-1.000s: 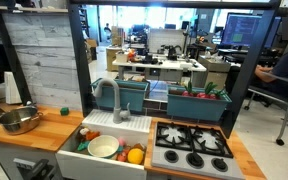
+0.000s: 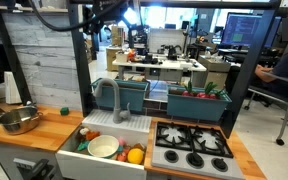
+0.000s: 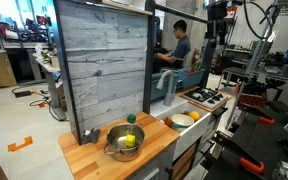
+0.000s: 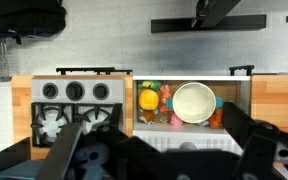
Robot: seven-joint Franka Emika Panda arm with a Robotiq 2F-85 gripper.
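Note:
My gripper is open above the counter; its two dark fingers stand far apart at the bottom of the wrist view, with nothing seen between them. Below lies a white basin (image 4: 206, 78) holding a cream bowl (image 4: 193, 102), a yellow round item (image 4: 149, 99) and several small colourful pieces. In exterior view 1 the same bowl (image 2: 103, 147) sits in front of the grey faucet (image 2: 116, 100). A metal pot (image 3: 125, 150) rests on the wooden counter, with a yellow item (image 3: 131, 140) inside. Close by is a small green object (image 3: 131, 118).
A gas stove (image 2: 193, 148) adjoins the basin on the right. Blue planters (image 2: 196, 106) hang behind, the right one holding red and green items. The dark frame post (image 2: 244, 70) and grey wood panel (image 2: 49, 70) border the counter. A person (image 3: 176, 52) sits beyond.
Part of the dark arm and its cable has come into view at the top of exterior view 1. The items on the counter and in the basin look unmoved.

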